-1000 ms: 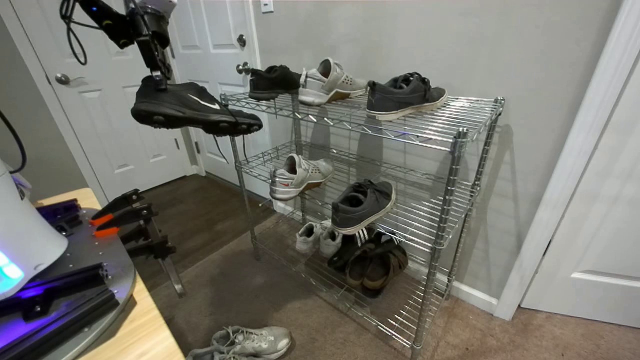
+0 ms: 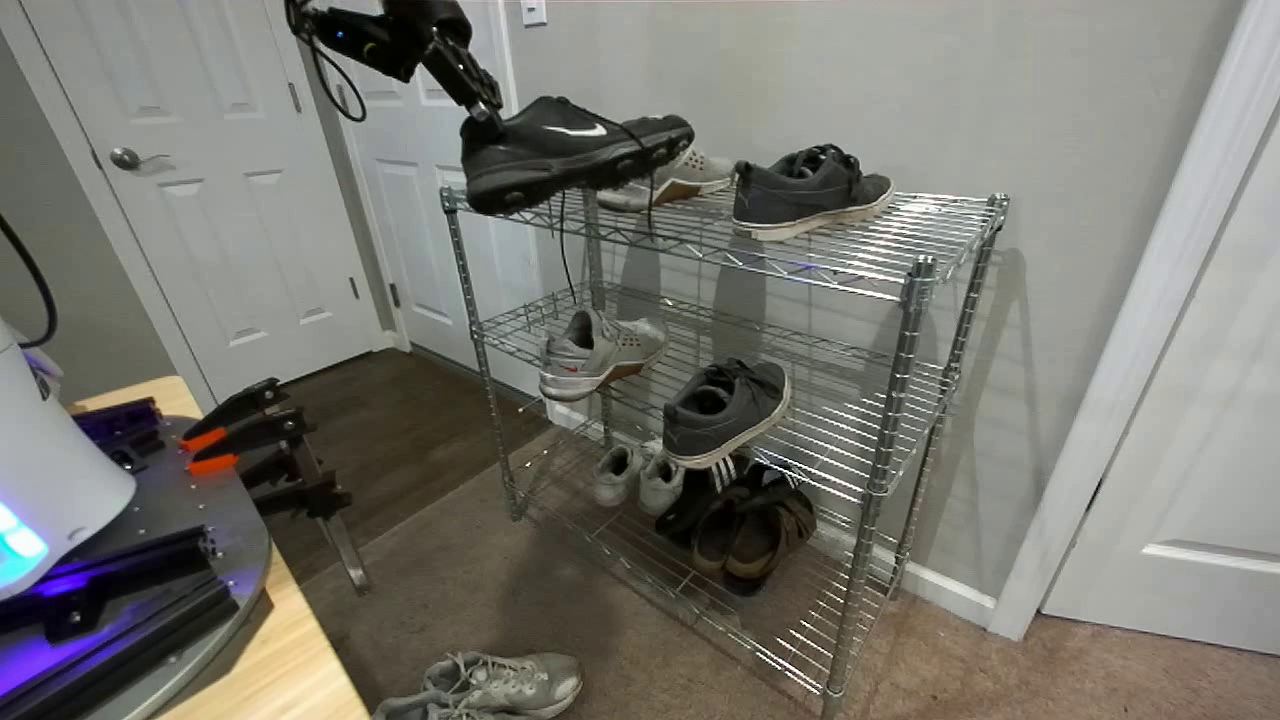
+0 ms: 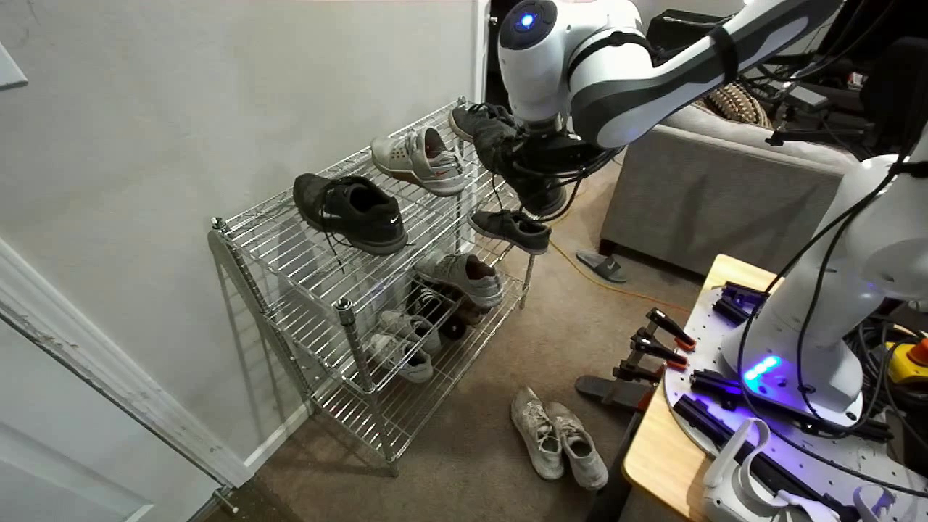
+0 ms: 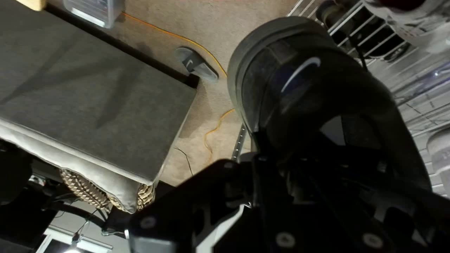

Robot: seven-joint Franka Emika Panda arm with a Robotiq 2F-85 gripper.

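Note:
My gripper (image 2: 486,118) is shut on a black Nike shoe (image 2: 546,150), gripping it by the heel end. In exterior view 1 the shoe appears in front of and above the left end of the rack's top shelf (image 2: 828,246), toe to the right and tilted up, laces dangling. Whether it touches anything behind it I cannot tell. The wrist view shows the shoe's dark side with its swoosh (image 4: 301,73); the gripper's black fingers are there in the foreground. Another black shoe (image 3: 474,117) sits at the shelf's far end in exterior view 2, partly behind the arm.
Also on the top shelf are a grey-white shoe (image 2: 708,170) and a dark shoe (image 2: 816,192). A grey shoe (image 2: 600,354) and a dark one (image 2: 726,408) occupy the middle shelf; several more fill the bottom. A pale pair (image 3: 557,435) lies on the floor. A couch (image 3: 722,191) stands nearby.
My gripper has carried the black shoe right and up from beside the rack, and its toe now tips upward. It now hides the black shoe on the top shelf in exterior view 1.

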